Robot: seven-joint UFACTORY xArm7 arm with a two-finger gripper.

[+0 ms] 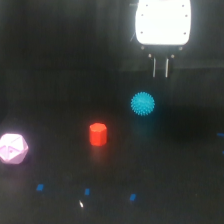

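Note:
My gripper hangs at the upper right of the view, below its white body. Its two thin fingers stand apart, and only dark background shows between them. Below and slightly left of the fingertips is a blue spiky ball, clear of them in the image. A red block with a faceted outline sits near the middle on the dark surface. At the left edge lies a pale pink faceted ball. How high the fingertips are above the surface is hard to judge.
Small blue marks dot the front of the dark surface, with another at the right edge. A tiny white fleck lies near the front. Much of the right front is bare.

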